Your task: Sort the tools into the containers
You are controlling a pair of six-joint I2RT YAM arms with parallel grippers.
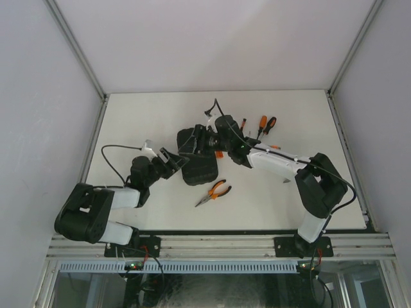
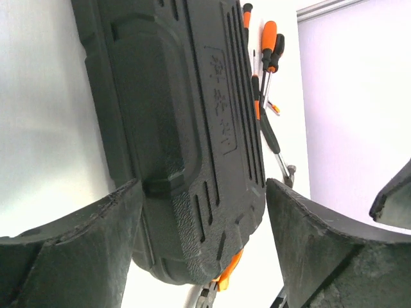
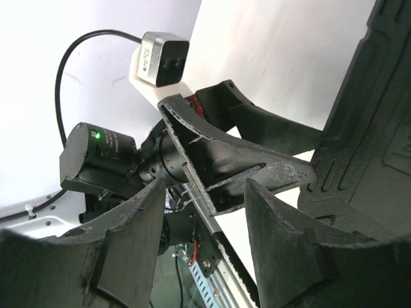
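A black plastic toolbox [image 1: 199,168] [image 2: 180,128] [image 3: 379,147] sits closed near mid-table. At its left side is my left gripper [image 1: 173,157], fingers spread some way; from the wrist view I cannot tell if they touch it. My right gripper [image 1: 192,142] is over the box's upper part from the right; what lies between its fingers is hidden. Orange-handled pliers [image 1: 215,194] lie below the box. Screwdrivers [image 1: 263,123] [image 2: 268,38] and a hammer [image 2: 270,138] lie to the right.
The table [image 1: 135,109] is clear at left and lower right. Grey walls and metal rails [image 1: 93,83] border it. The right arm covers part of the tools at right.
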